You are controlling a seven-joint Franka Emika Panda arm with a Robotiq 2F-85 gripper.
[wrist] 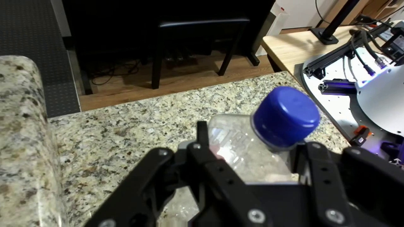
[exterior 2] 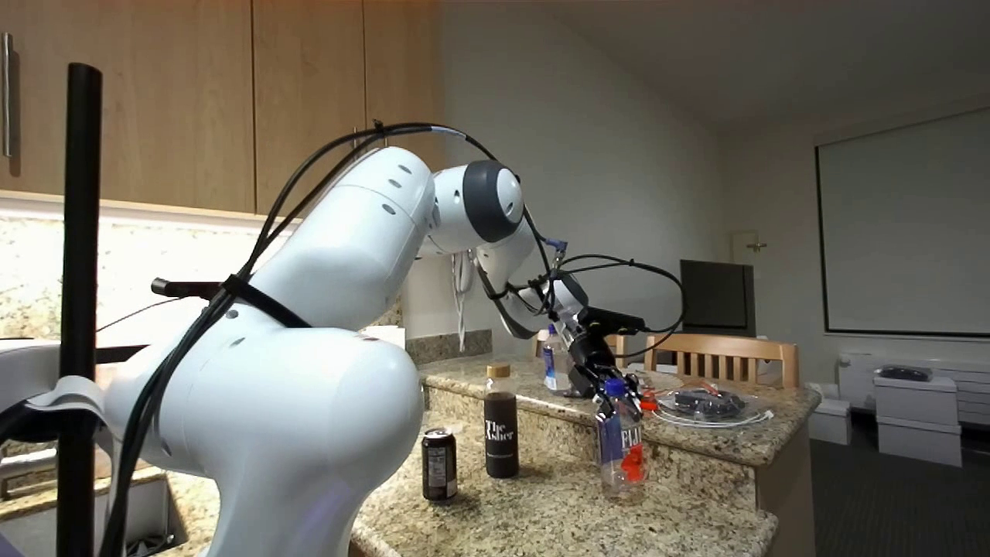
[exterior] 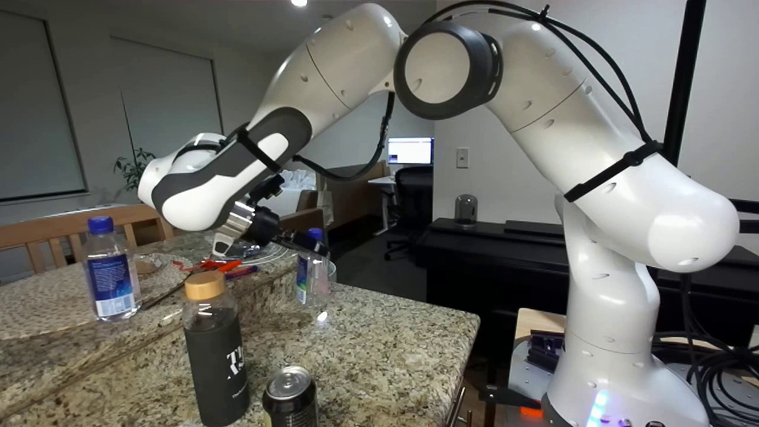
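Note:
My gripper (exterior: 310, 243) is shut on the upper part of a clear water bottle (exterior: 311, 280) with a blue cap. In exterior view 2 this bottle (exterior 2: 619, 447) stands nearly upright at the lower counter, its base at or just above the granite; contact cannot be told. From the wrist, its blue cap (wrist: 286, 117) leans to the right, and the clear shoulder (wrist: 246, 147) shows between the black fingers. Much of the bottle's lower body is hidden there by the gripper.
On the raised ledge (exterior: 42, 341) stands a second blue-capped bottle (exterior: 111, 270). A dark bottle with a wooden lid (exterior: 216, 356) and a black can (exterior: 290, 398) occupy the lower counter (exterior: 384, 341). Bagged cables (exterior 2: 710, 404) lie on the ledge. Bare granite extends toward the counter's edge.

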